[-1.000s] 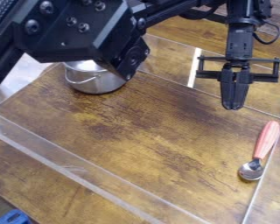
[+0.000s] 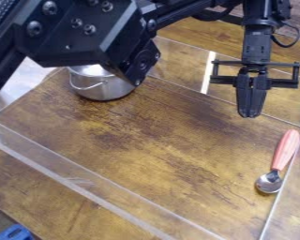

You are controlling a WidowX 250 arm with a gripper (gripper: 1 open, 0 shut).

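My gripper (image 2: pixel 250 105) hangs from the arm at the upper right, pointing down over the wooden table, shut with nothing visible between its fingers. Below it to the right lies a spoon (image 2: pixel 280 162) with a red handle and a steel bowl toward the viewer, apart from the gripper. A steel pot (image 2: pixel 100 86) stands at the upper left, partly hidden behind the black arm.
The wooden table (image 2: pixel 127 164) is clear in the middle and lower left. Pale tape strips run along its edges. A blue object (image 2: pixel 15 234) shows at the bottom left corner.
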